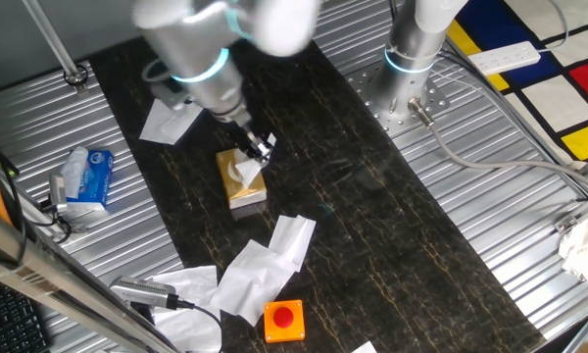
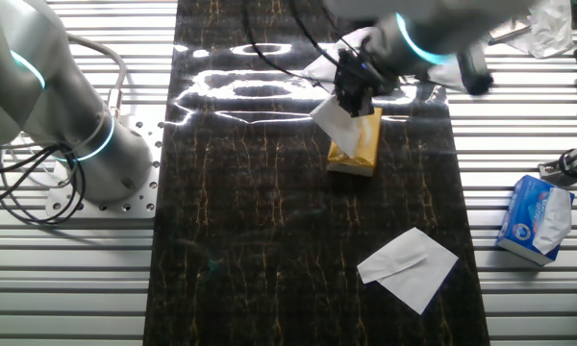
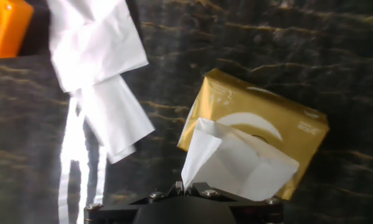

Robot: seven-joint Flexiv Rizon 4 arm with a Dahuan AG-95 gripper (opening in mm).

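Observation:
A gold tissue pack (image 3: 278, 124) lies on the dark marble-patterned tabletop, its pale oval opening partly covered by a white tissue (image 3: 242, 163). One corner of that tissue runs to the tips of my gripper, whose fingers are shut on it. From the side, the tissue (image 2: 337, 123) slants between the pack (image 2: 367, 144) and the dark gripper above. In exterior view 1 the gripper (image 1: 262, 152) is at the pack's upper right edge. Whether the tissue's lower end is still inside the pack is hidden.
Loose white tissues (image 1: 255, 279) lie in front of the pack, near an orange box with a red button (image 1: 284, 320). Another sheet (image 1: 171, 122) rests behind the gripper. A blue tissue pack (image 1: 90, 180) stands left on the slatted surface. The tabletop's right side is clear.

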